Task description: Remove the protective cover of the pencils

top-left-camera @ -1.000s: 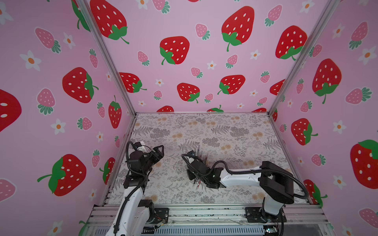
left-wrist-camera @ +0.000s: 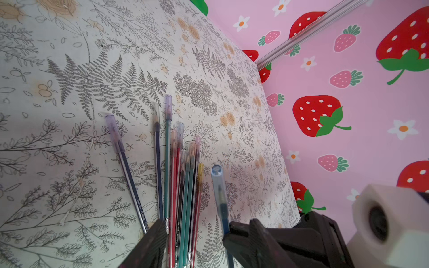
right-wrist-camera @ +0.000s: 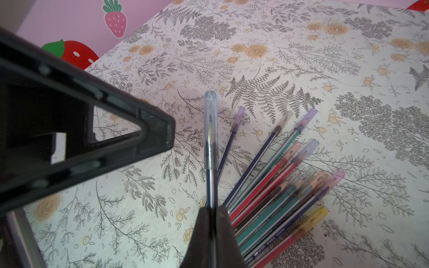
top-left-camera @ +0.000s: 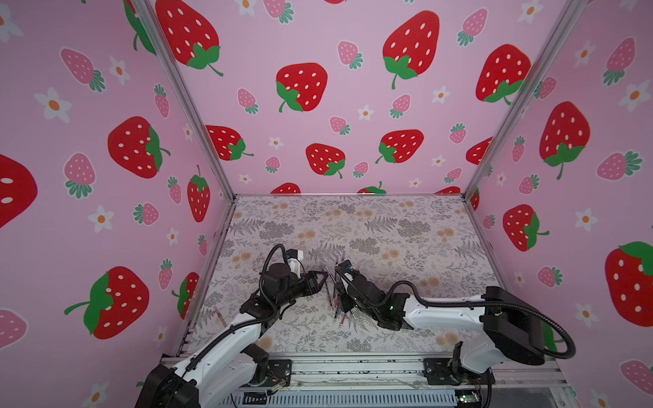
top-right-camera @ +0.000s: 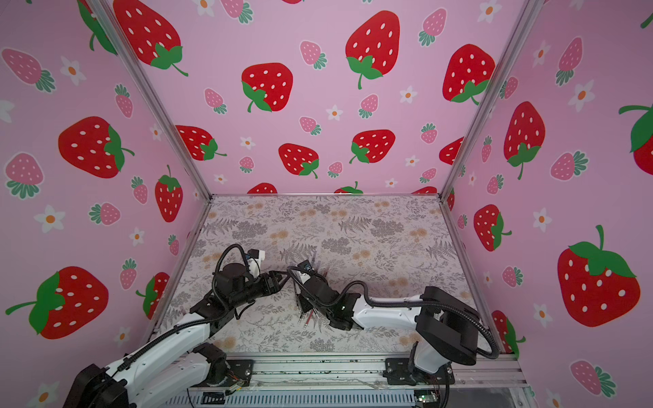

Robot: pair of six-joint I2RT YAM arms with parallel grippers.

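Observation:
My right gripper is shut on a pencil, held upright with a clear cap on top; the same cap [left-wrist-camera: 219, 187] shows in the left wrist view. My left gripper stands open beside that pencil, one dark finger [right-wrist-camera: 152, 129] near the cap in the right wrist view, not visibly closed on it. Capped pencils [left-wrist-camera: 183, 201] in several colours lie in a loose bunch on the table beneath, caps pointing away, with one pencil [left-wrist-camera: 129, 178] apart at the left.
The patterned table [top-left-camera: 408, 238] is clear at the back and right of the pencils. Printed walls and metal frame rails surround it. Both arms [top-right-camera: 381, 312] meet over the front middle.
My left arm has swung right toward the held pencil. My right arm moved slightly right over the past second.

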